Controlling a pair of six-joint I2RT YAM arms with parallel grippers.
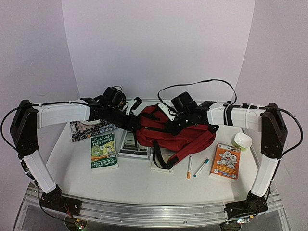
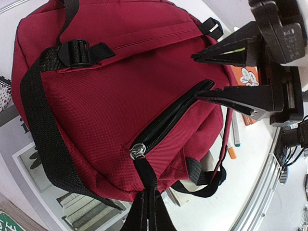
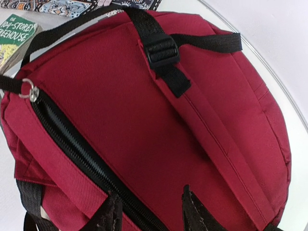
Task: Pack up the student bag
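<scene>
The red backpack [image 1: 175,137] lies on the table with its straps and front pocket showing. A black zipper [image 2: 168,115] runs along the pocket, its metal slider [image 2: 138,151] at the left end. My left gripper is shut on the black pull tab [image 2: 146,174] hanging from that slider. Over the pocket's other end, my right gripper stands open above the zipper, with a gap between its fingers; in the left wrist view those fingers [image 2: 236,98] are apart. Whether anything lies inside the bag is hidden.
The green Treehouse book [image 1: 103,151] lies left, beside a grey-framed flat item [image 1: 134,145] partly under the bag. Two markers [image 1: 189,167], an orange book [image 1: 225,161] and a green-white bowl [image 1: 243,141] are on the right. A patterned flat item [image 1: 89,130] sits below the left arm. The front table is clear.
</scene>
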